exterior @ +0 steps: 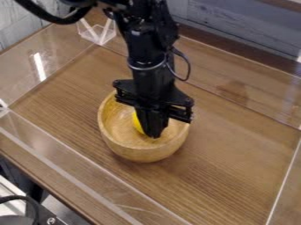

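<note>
A round wooden bowl (143, 146) sits on the table near its front left. My black gripper (153, 118) hangs over and down into the bowl, its fingertips low at the middle. A yellow object (139, 122) shows in the bowl just left of the fingers, partly hidden behind them. The fingers look close together; whether anything is between them is hard to see.
The bare wooden table (235, 149) is clear to the right and left of the bowl. A clear plastic holder (97, 27) stands at the back left. A white wall runs along the back, and a cable lies at the front left corner.
</note>
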